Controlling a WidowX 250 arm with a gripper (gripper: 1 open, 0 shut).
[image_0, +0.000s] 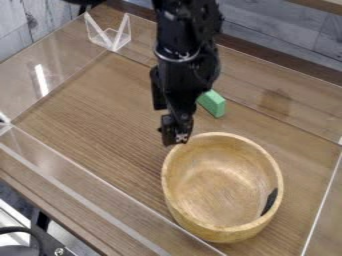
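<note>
The black gripper (175, 118) hangs in the middle of the camera view, above the wooden floor just behind a light wooden bowl (214, 200). It stands open, and nothing shows clearly between its fingers. A green block (213, 103) lies on the floor behind and to the right of the gripper, partly beside the arm. The bowl is empty apart from a dark mark or slot on its right side.
A clear plastic V-shaped object (110, 30) stands at the back left. Raised walls border the wooden floor (80, 130) at the back and left. The left half of the floor is clear. A dark cable lies at the bottom left corner.
</note>
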